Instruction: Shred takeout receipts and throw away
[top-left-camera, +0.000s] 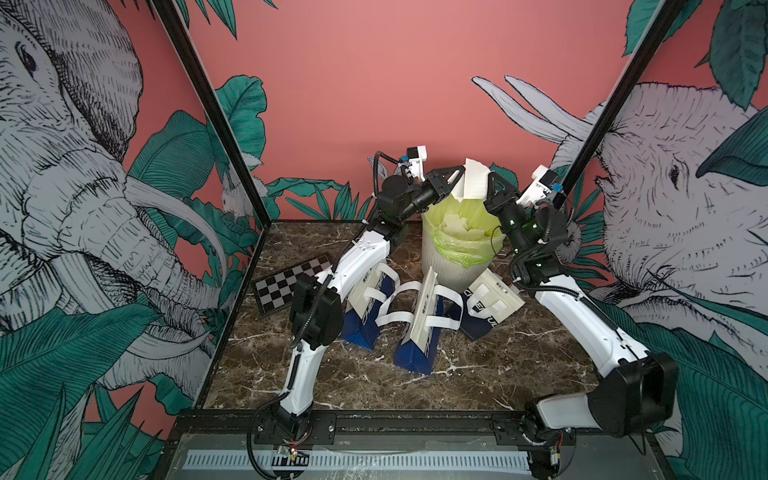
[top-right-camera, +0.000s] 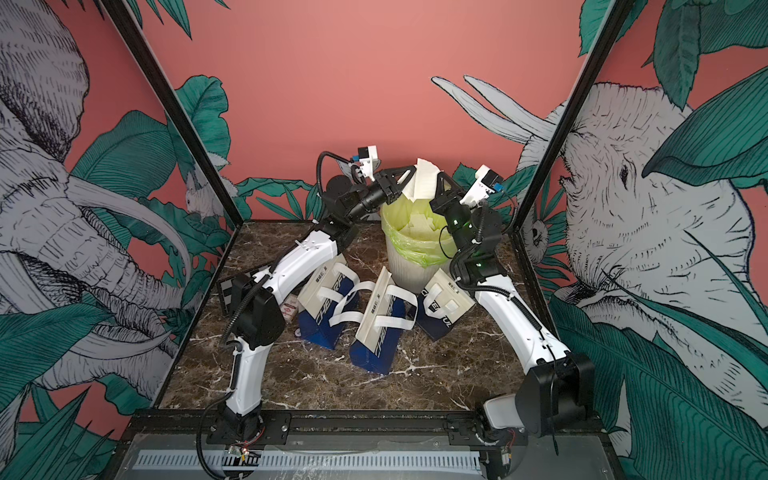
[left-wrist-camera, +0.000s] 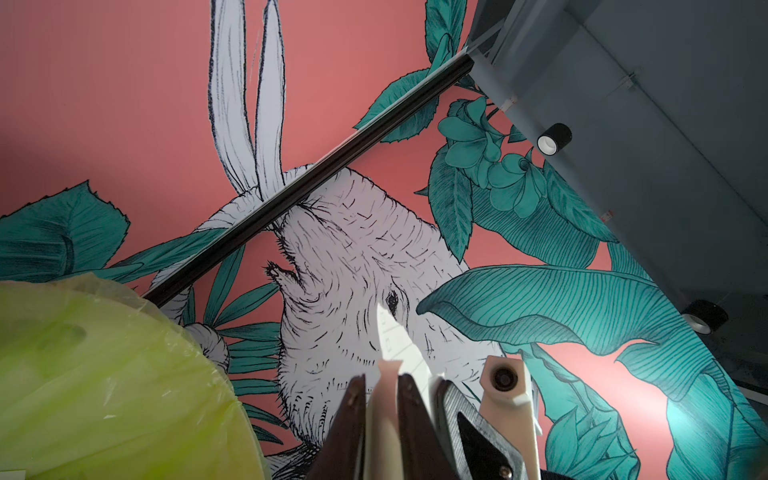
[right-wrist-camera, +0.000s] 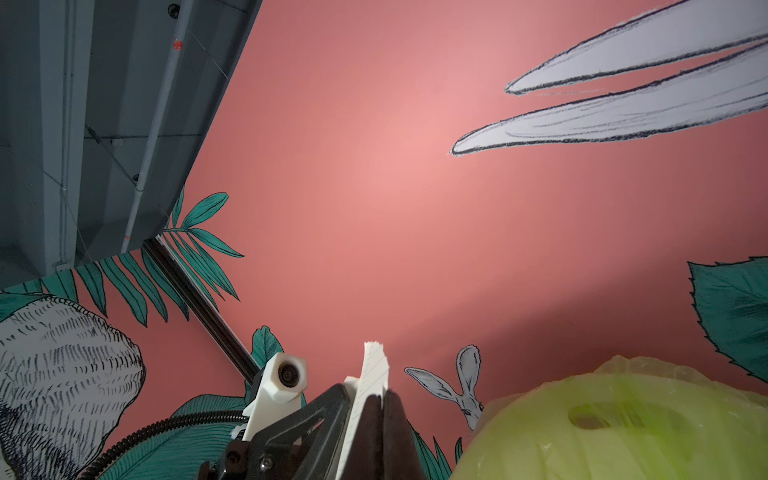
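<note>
A white paper receipt (top-left-camera: 475, 181) hangs upright above the trash bin (top-left-camera: 452, 261), spanning the short gap between my two grippers. My left gripper (top-left-camera: 460, 170) is shut on its left edge; in the left wrist view a strip of the receipt (left-wrist-camera: 388, 400) runs between the dark fingers. From the other side, my right gripper (top-left-camera: 491, 181) is shut on the right edge, and the receipt (right-wrist-camera: 373, 368) rises at its fingertips. Torn pale paper pieces (top-left-camera: 454, 224) lie inside the bin's yellow-green liner (top-left-camera: 465, 252).
Three blue-and-cream takeout bags with white handles stand in front of the bin: the left bag (top-right-camera: 324, 308), middle bag (top-right-camera: 380, 328) and right bag (top-right-camera: 438, 305). A checkered board (top-left-camera: 289, 285) lies at the left. The tabletop's front strip is clear.
</note>
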